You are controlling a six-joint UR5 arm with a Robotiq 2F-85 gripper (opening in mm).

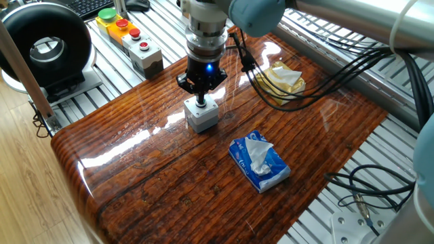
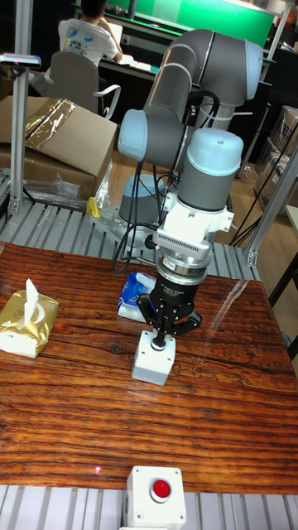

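Note:
A small white and grey button box [image 1: 202, 118] stands on the glossy wooden table [image 1: 156, 179]. Directly over it is my black gripper [image 1: 201, 102], pointing down, its fingers brought together. The fingertips are at the button on the box's top face and mostly cover it. From the other side, the same box [image 2: 152, 366] sits below the gripper [image 2: 159, 343], with the tips at the button there too. No object shows between the fingers. Whether the button is pressed in cannot be made out.
A blue tissue pack [image 1: 259, 163] lies to one side of the box, and a gold tissue pack [image 1: 281, 81] lies farther back. Control boxes with red buttons [image 1: 143, 54] stand off the table's edge. Black cables [image 1: 319, 88] hang by the arm. The table's left part is clear.

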